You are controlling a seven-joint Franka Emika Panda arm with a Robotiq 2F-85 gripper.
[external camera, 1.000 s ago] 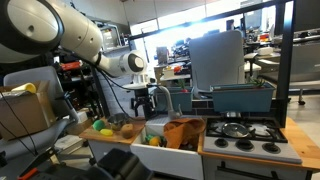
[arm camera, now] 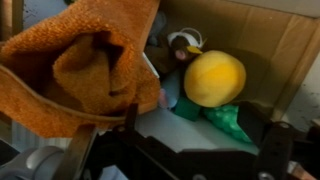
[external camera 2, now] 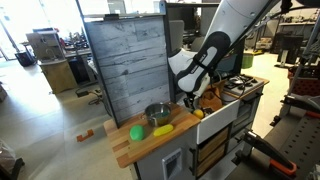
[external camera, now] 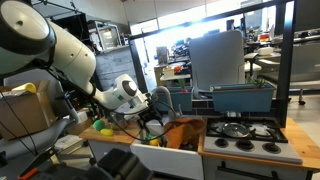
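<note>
My gripper is open in the wrist view, with a dark finger (arm camera: 112,150) at the left and another at the right. Between and beyond the fingers lie a round yellow object (arm camera: 215,78), a green object (arm camera: 230,122) and a small brown-and-white object (arm camera: 186,42). An orange cloth (arm camera: 105,50) bunches up along the left side. From exterior view 1, the gripper (external camera: 147,124) hangs low over the left part of a white sink (external camera: 165,158), beside the orange cloth (external camera: 183,133). Nothing shows held.
On the counter left of the sink stand a metal pot (external camera 2: 159,113), a green object (external camera 2: 137,131) and a yellow object (external camera 2: 164,130). A faucet (external camera: 183,98) rises behind the sink. To the right are a stove (external camera: 250,138) and a blue-green box (external camera: 242,98).
Over the last second the arm has come down, bringing my gripper from well above the sink to low over its left part. The cloth and counter items look unmoved.
</note>
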